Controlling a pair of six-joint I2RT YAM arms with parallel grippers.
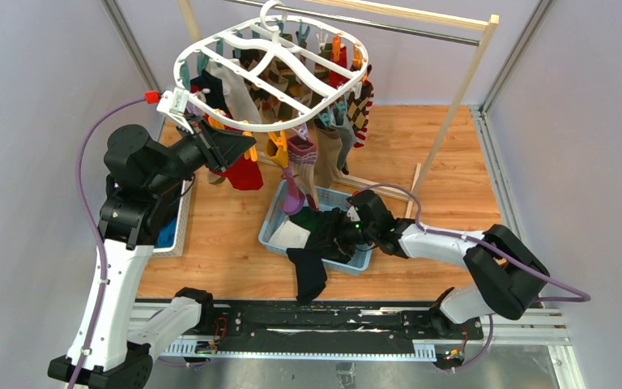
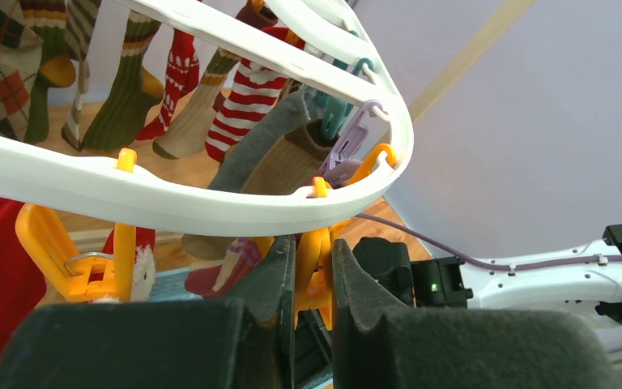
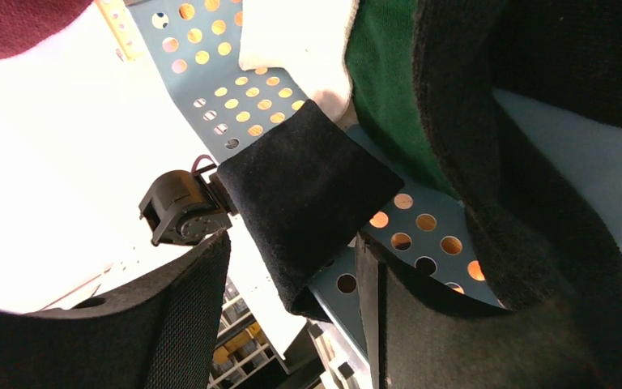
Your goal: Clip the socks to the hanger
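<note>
The white oval hanger [image 1: 186, 61] carries socks on colored clips all around. At its near rim my left gripper is shut on an orange clip [image 2: 312, 279]; no sock shows in that clip. Below the hanger, a blue basket [image 1: 269, 219] holds a white sock [image 1: 290, 235], a green sock [image 3: 389, 89] and dark cloth. A black sock [image 3: 304, 182] drapes over the basket's near edge, its end hanging outside. Over the basket, my right gripper points down with its fingers apart, the black sock showing between and beyond them; no grip on it is visible.
A purple-toed sock [image 1: 293, 198] hangs low over the basket's left side, near the right gripper. To the left stands a white basket [image 1: 180, 235] behind the left arm. Wooden floor [image 1: 437, 194] is bare at the right.
</note>
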